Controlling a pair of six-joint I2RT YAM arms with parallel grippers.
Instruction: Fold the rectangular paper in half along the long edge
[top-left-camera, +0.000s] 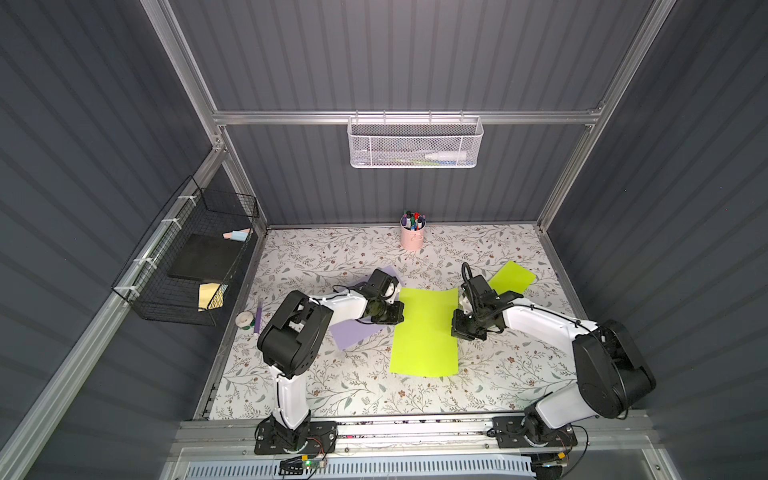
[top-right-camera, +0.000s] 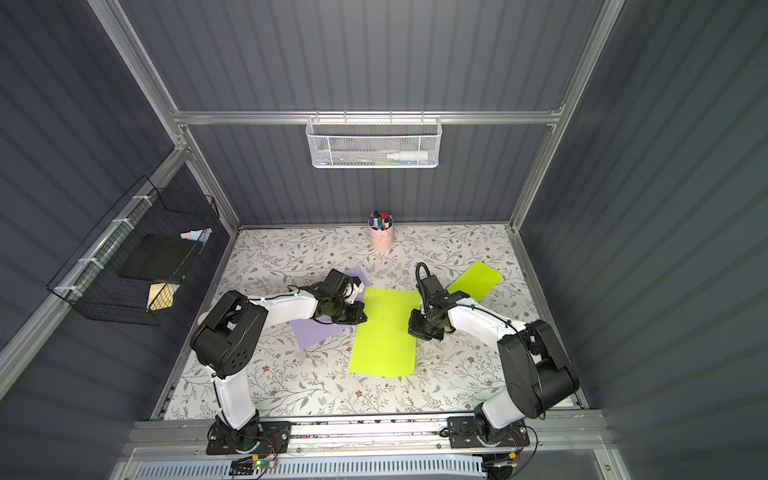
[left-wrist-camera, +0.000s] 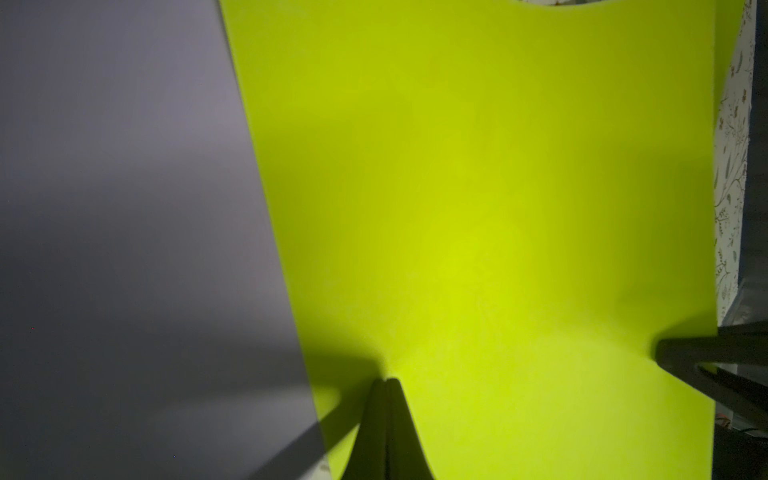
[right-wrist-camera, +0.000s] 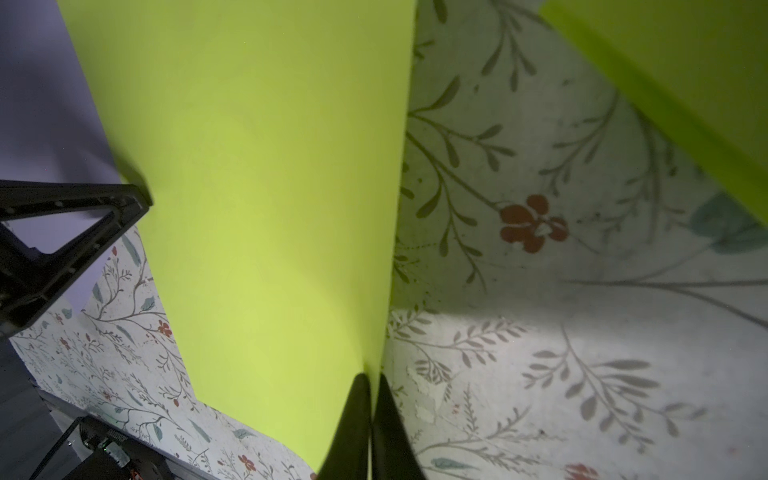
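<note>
A yellow-green sheet of paper (top-left-camera: 424, 344) lies flat at the middle of the table, partly beside a lilac sheet (top-right-camera: 316, 336). My left gripper is shut, its tips down on the yellow paper near its left edge. My right gripper is at the paper's right edge with its fingertips close together; whether the edge is between them is unclear.
Another yellow-green sheet (top-left-camera: 512, 278) lies at the back right. A pink pen cup (top-left-camera: 412, 238) stands at the back. A wire basket (top-left-camera: 192, 264) hangs on the left wall. The table's front right is fairly clear.
</note>
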